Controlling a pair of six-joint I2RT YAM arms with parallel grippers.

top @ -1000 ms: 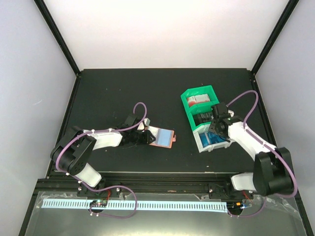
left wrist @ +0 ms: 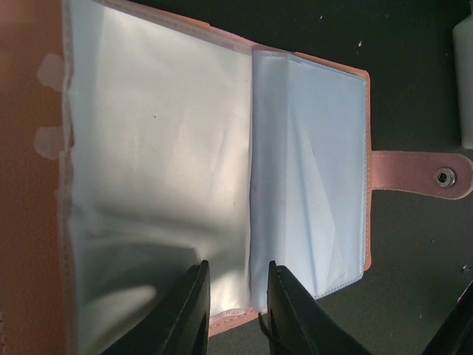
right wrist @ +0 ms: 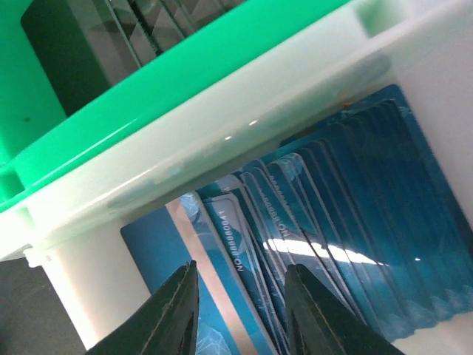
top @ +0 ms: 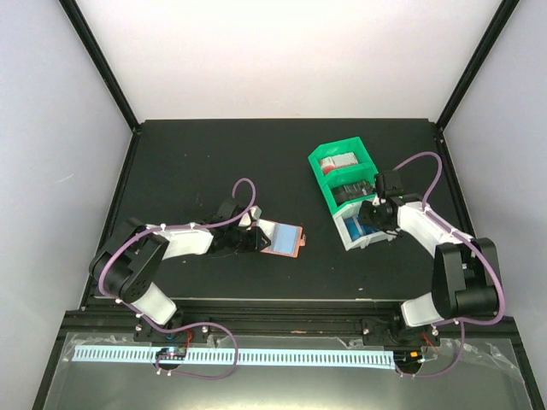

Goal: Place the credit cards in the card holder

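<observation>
The card holder (top: 285,240) lies opened flat on the dark table; it is pink leather with clear pocket sleeves (left wrist: 159,140) and a snap strap (left wrist: 421,171). My left gripper is over its near edge, fingers apart, with no card between them. Blue cards (right wrist: 325,214) stand in a slanted row in the white bin (right wrist: 92,288), beneath a green bin's rim. Over the leftmost cards, one with a beige stripe, my right gripper has its fingertips spread. Nothing shows gripped there; whether the tips touch the cards I cannot tell.
Two green bins (top: 317,169) adjoin the white one on its far side, holding red-and-white cards (top: 338,162) and dark cards (top: 351,191). Bare table (top: 231,145) lies to the left of the bins and behind the holder.
Against about a second ago, the joined bins have shifted slightly away and to the left. My right arm has moved the same way, lately further left over the white bin. The left arm looks still.
</observation>
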